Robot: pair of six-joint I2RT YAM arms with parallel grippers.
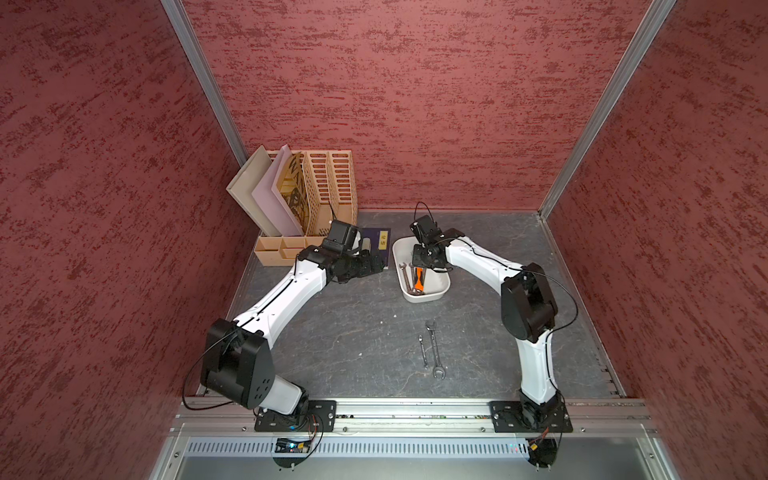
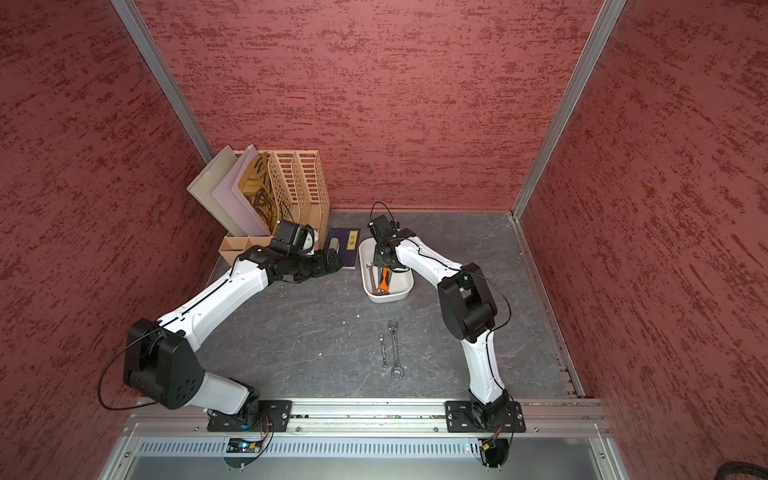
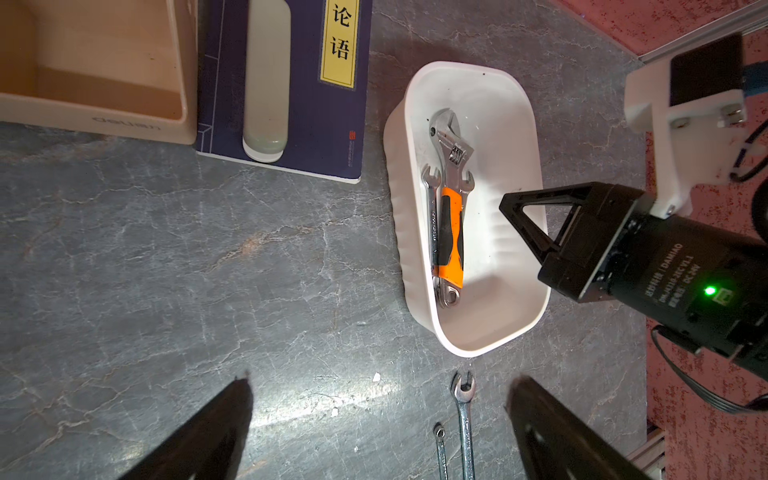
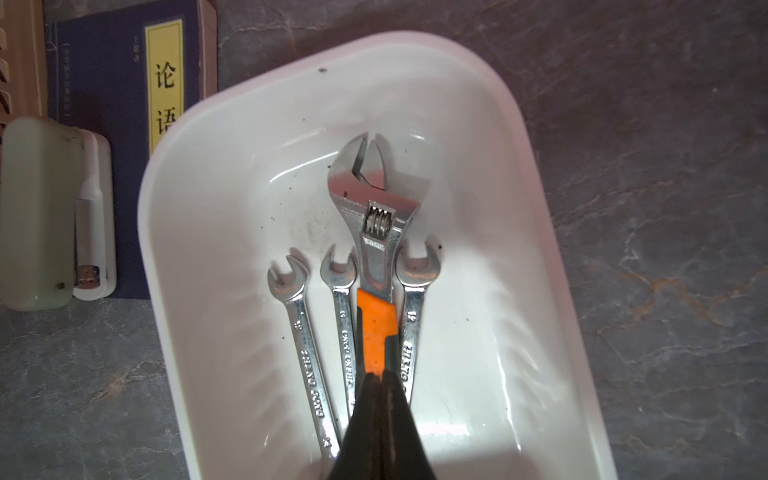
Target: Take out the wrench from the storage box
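Note:
The orange-handled adjustable wrench (image 4: 378, 320) lies in the white storage box (image 4: 524, 200), its steel head toward the box's far end. My right gripper is over the box with its fingertips together and nothing held between them. From the right wrist camera, those fingers cover the lower part of the orange handle; the left wrist view shows that handle (image 3: 451, 240) lying free on the box floor. My left gripper stands open and empty, its fingers wide apart, to the left of the box in the top views.
Beside the adjustable wrench lie three silver wrenches (image 4: 306, 352) in the box. Two more wrenches (image 1: 434, 349) rest on the table in front. Left of the box are a dark blue book (image 3: 328, 120) with a pale stapler (image 3: 266, 80) on it and a rack (image 1: 342, 188).

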